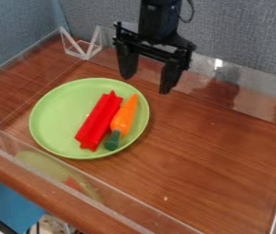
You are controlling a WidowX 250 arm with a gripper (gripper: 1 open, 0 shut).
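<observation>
My black gripper (147, 73) hangs over the back of the wooden table, open, with nothing between its fingers, above and behind a light green plate (58, 110). On the plate lie a red elongated object (98, 119) and, just right of it, an orange carrot (123, 116) with a dark green top pointing toward the front. The gripper is apart from both.
A wooden table (214, 155) is edged by clear low walls, with a grey padded partition (250, 37) behind. The right half of the table is clear. A small white stand (79, 46) is at the back left.
</observation>
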